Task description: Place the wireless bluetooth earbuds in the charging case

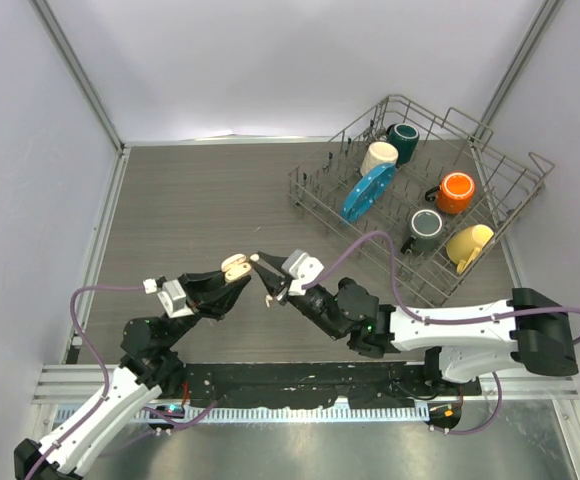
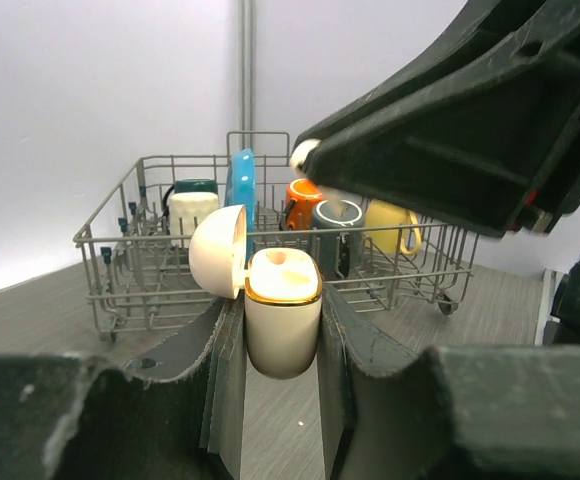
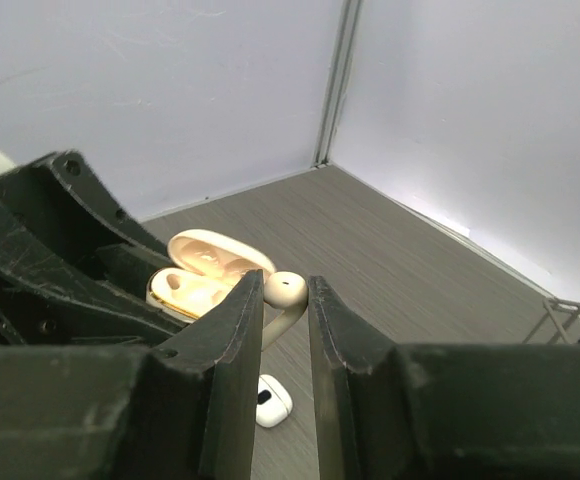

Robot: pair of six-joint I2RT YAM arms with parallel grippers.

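The cream charging case (image 2: 282, 335) stands upright with its lid (image 2: 218, 250) swung open, and my left gripper (image 1: 232, 280) is shut on its body. An earbud (image 3: 285, 290) is pinched between the fingertips of my right gripper, its pale stem slanting downward. In the left wrist view, that earbud (image 2: 305, 153) hangs above and to the right of the case, apart from it. No earbud shows in the part of the case's inside that I can see. A small white piece with a dark patch (image 3: 273, 400), perhaps the other earbud, lies on the table.
At the back right stands a wire dish rack (image 1: 300, 190) with several mugs and a blue plate (image 1: 368, 192). The grey tabletop (image 1: 190, 210) is bare at the back left. Both grippers are very close together.
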